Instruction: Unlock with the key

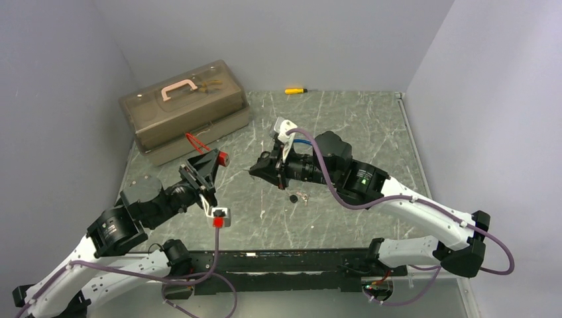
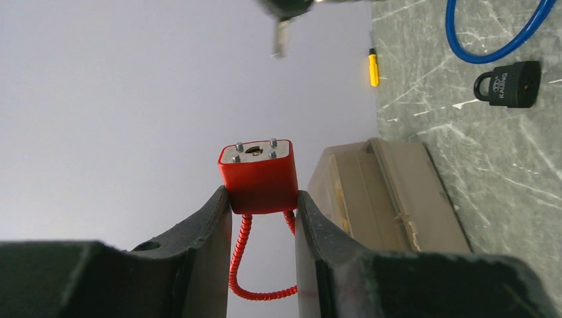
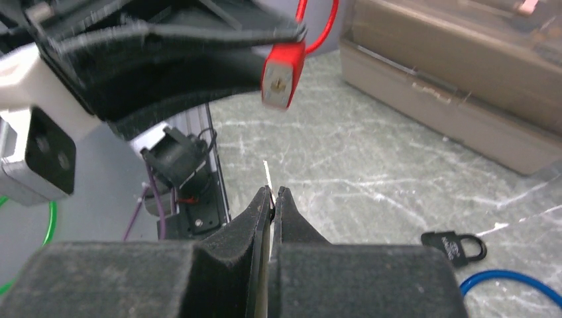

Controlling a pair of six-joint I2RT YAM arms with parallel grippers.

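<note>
A red padlock with a red cable shackle is held between the fingers of my left gripper, its silver keyhole face pointing away from them. My right gripper is shut, and the thin blade of a key sticks out from its fingertips. In the left wrist view that blade shows blurred, near the top and above the padlock. From above, the two grippers face each other, with a clear gap between the key's tip and the padlock.
A brown toolbox stands at the back left. On the table lie a black padlock, a blue cable lock, a yellow screwdriver and small keys. The front middle is clear.
</note>
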